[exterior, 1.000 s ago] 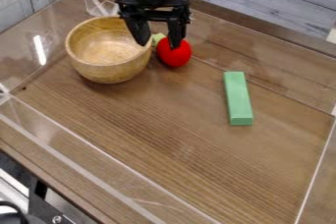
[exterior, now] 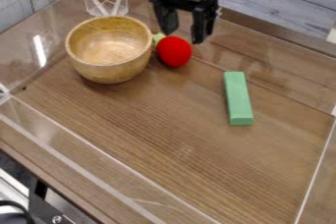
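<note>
My black gripper (exterior: 184,22) is raised at the top middle, its fingers apart with nothing visible between them. Just below and in front of it sits a red round object (exterior: 174,53), with a small yellow-green piece partly showing behind it. A tan wooden bowl (exterior: 108,51) stands to the left of the red object. A green bar (exterior: 238,98) lies flat on the wooden table (exterior: 168,159) to the right.
A white object (exterior: 108,2) stands at the back left near the table's edge. The front half of the table and its right side around the green bar are clear.
My gripper has moved right and up, away from over the bowl's right side to above and behind the red object. The other objects look unmoved.
</note>
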